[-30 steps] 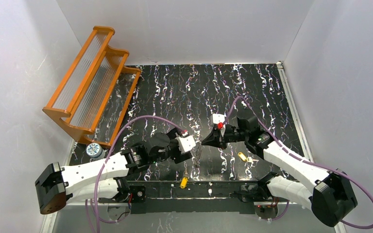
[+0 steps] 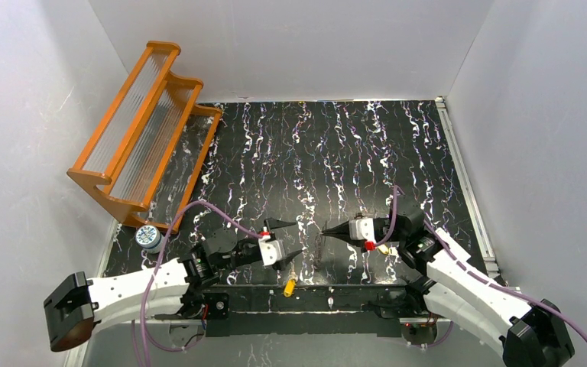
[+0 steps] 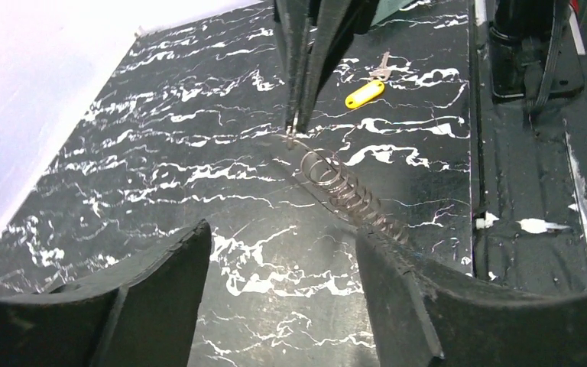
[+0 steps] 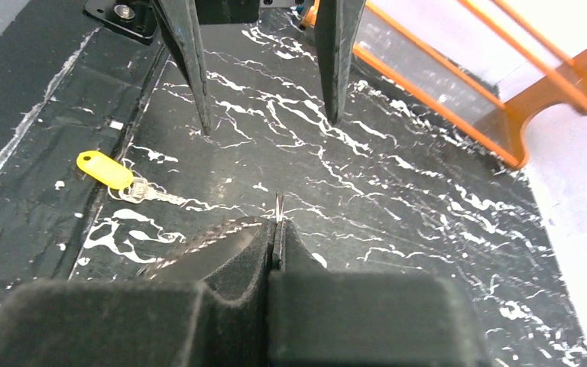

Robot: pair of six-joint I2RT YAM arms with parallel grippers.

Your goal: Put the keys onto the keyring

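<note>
A thin metal coil keyring (image 3: pixel 344 187) hangs from the tips of my right gripper, which is shut on one end of it. In the right wrist view the coil (image 4: pixel 199 246) slopes off to the left, partly behind the fingers. Facing it from the left, my left gripper (image 2: pixel 297 238) stands open with nothing between its fingers; the coil is apart from it. One key (image 4: pixel 157 193) with a yellow tag (image 4: pixel 105 169) lies at the table's front edge. A second key (image 3: pixel 383 67) with a yellow tag (image 3: pixel 364 94) lies under the right arm.
An orange-framed shelf (image 2: pixel 149 126) stands at the back left, with a small round white-and-blue container (image 2: pixel 148 238) near its front end. The table's middle and back (image 2: pixel 313 160) are clear.
My left gripper drew back left and turned. The right gripper has shifted slightly right and tilted, still holding the coil.
</note>
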